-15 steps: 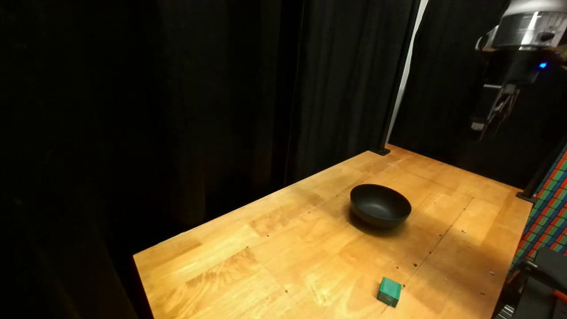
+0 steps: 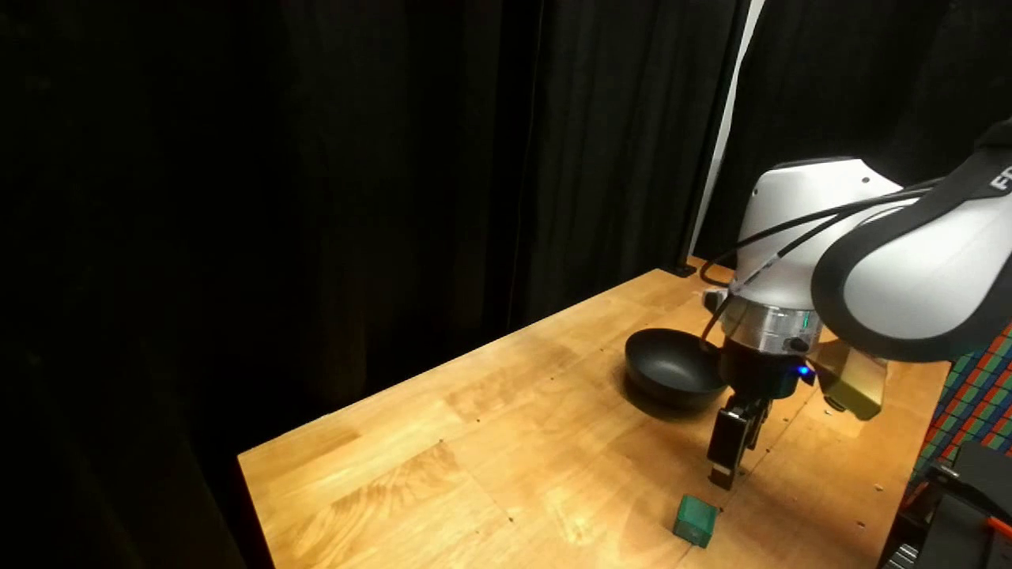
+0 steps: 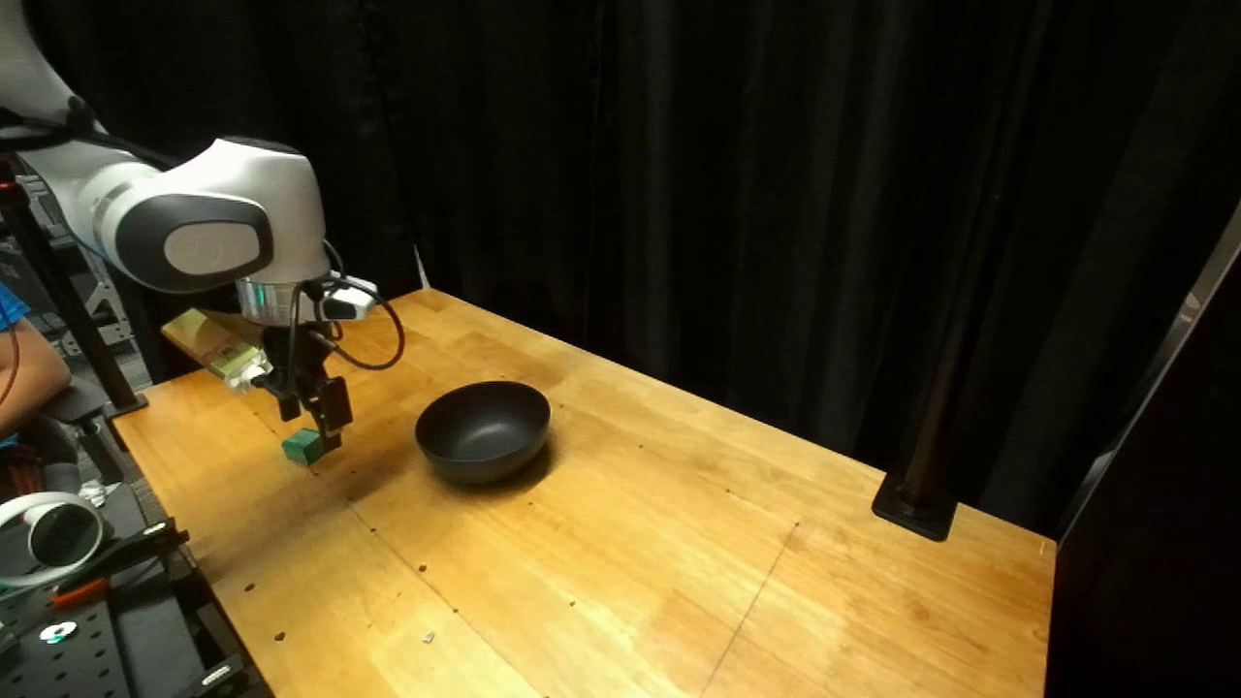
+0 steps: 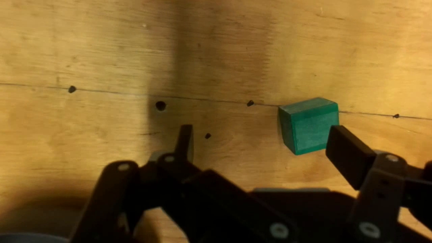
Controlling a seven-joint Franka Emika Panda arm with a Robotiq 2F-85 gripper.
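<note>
A small green block (image 2: 696, 520) rests on the wooden table, close to a drawn line. The wrist view has the block (image 4: 314, 126) right of centre, nearer the right fingertip than the left one. My gripper stands open above the table, its dark fingers (image 4: 350, 156) spread wide and nothing held. In exterior view 1 the gripper (image 2: 730, 469) hangs a short way beyond the block, while exterior view 2 has the gripper (image 3: 311, 430) partly overlapping the block (image 3: 302, 446). A black bowl (image 3: 483, 432) sits upright on the table, apart from the block; its inside looks empty.
The wooden table (image 3: 698, 512) is bare over most of its area. A post with a black foot (image 3: 915, 506) stands at its far edge. Dark curtains hang behind. A cart with tools (image 3: 111, 628) adjoins the near edge.
The arm has come down and to the left in exterior view 1, from high above the table's right side to low near the block. Block and bowl have stayed in place.
</note>
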